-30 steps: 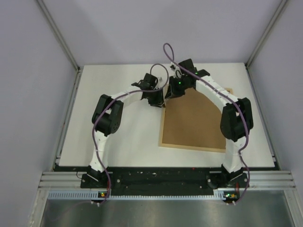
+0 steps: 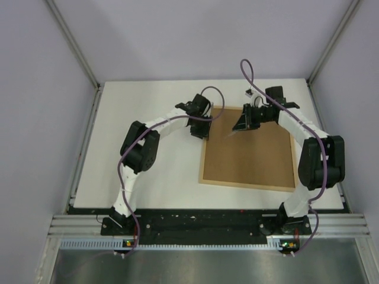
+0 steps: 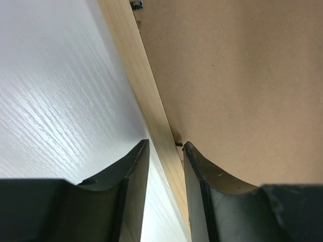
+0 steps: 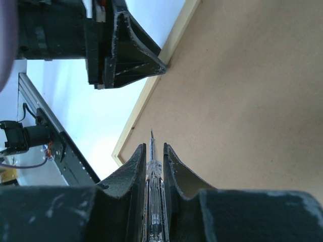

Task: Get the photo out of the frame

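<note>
The picture frame [image 2: 249, 160] lies with its brown backing board [image 3: 237, 80] up inside a light wooden border [image 3: 136, 65]. My left gripper is part open at the frame's left border, its fingertips either side of the wood beside a small dark metal tab [image 3: 179, 144]; another tab [image 3: 136, 4] sits farther along that edge. My right gripper is shut on a slim metal tool [image 4: 154, 191], held over the board to the right of my left gripper [image 2: 201, 129]. The photo itself is hidden.
The white table [image 2: 142, 94] is clear around the frame on the left. Rails and side walls bound the table.
My right gripper moved right, away from the left border, with the tool. My left gripper shifted slightly toward the front. The frame's right side now shows farther right.
</note>
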